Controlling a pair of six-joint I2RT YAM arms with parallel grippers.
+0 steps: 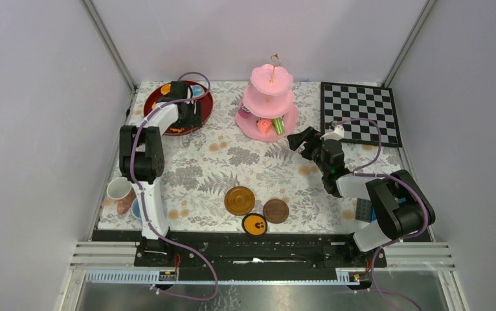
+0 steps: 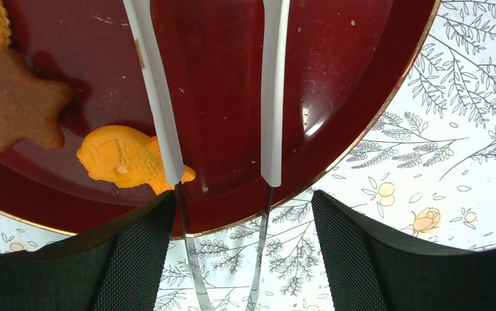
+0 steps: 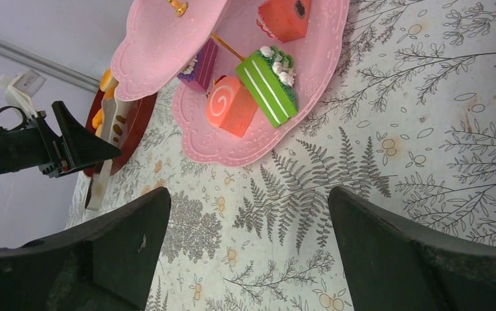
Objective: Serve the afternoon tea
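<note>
Over the dark red plate point(image 1: 208, 107), at the top view's upper left, my left gripper is open. A pair of tongs, white-grey above with clear, shiny ends point(image 2: 272, 103), runs lengthwise between its fingers, with a gap visible on each side. On the plate lie an orange fish-shaped biscuit point(image 2: 117, 155), partly behind one tong arm, and a brown star biscuit point(image 2: 20, 100). The pink three-tier stand point(image 1: 268, 100) holds a green cake point(image 3: 268, 84) and an orange swirl cake point(image 3: 231, 107) on its lowest tier. My right gripper stands open and empty, to the stand's lower right.
A checkered board point(image 1: 360, 113) occupies the upper right. Brown round coasters point(image 1: 239, 200) and a black-rimmed orange one point(image 1: 255, 224) lie near the front. A white cup point(image 1: 120, 188) sits beside the left arm. The cloth's middle is clear.
</note>
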